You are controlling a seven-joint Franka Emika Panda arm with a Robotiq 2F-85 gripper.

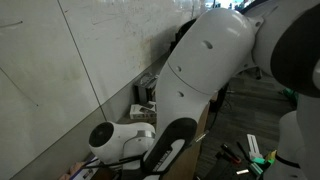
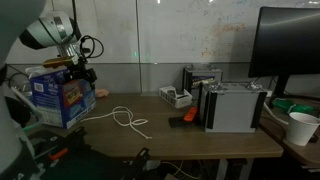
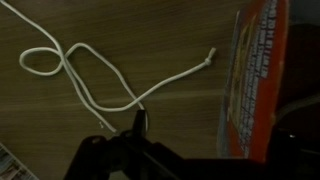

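Note:
At the table's left end in exterior view 2, a printed box (image 2: 77,98) in blue and orange stands upright. My gripper (image 2: 80,72) is over its top, pointing down. From the wrist, the orange-red edge of the box (image 3: 268,75) rises on the right, close to the right finger. The gripper is open, its dark fingers (image 3: 130,150) spread apart; whether one touches the box I cannot tell. A white cord (image 3: 150,92) lies loosely curled on the wood, right of the box. Exterior view 1 hides the fingers behind the arm.
Toward the right of the table stand a grey case (image 2: 232,108), a white tray (image 2: 176,97) and a red-and-black object (image 2: 188,118). A white cup (image 2: 301,128) and a monitor (image 2: 285,45) are at the far right. Bare wood (image 2: 200,143) lies in the front middle.

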